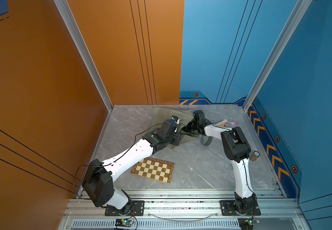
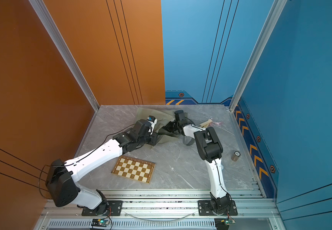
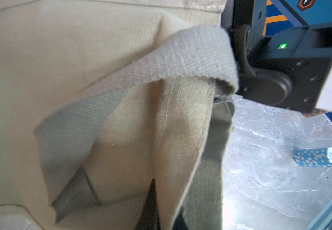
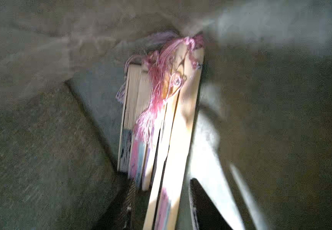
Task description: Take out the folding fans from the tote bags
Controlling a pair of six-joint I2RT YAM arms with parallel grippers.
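Note:
A beige canvas tote bag [image 1: 161, 115] lies at the back centre with a grey strap [image 3: 77, 118]. My left gripper is shut on the bag's folded edge, which covers much of its fingertips. My right gripper reaches inside the bag, part open, its fingers on either side of pale folding fans [image 4: 183, 122] with pink tassels [image 4: 148, 122]; the wrist picture is blurred and contact is unclear. In the top left view, more pale sticks with pink [image 1: 223, 123] lie right of the bag, partly behind the right arm.
A chessboard [image 1: 152, 169] lies at the front left. A small cylinder [image 1: 254, 155] stands at the right, and a stack of blue chips [image 3: 315, 157] shows in the left wrist view. The front middle of the table is clear.

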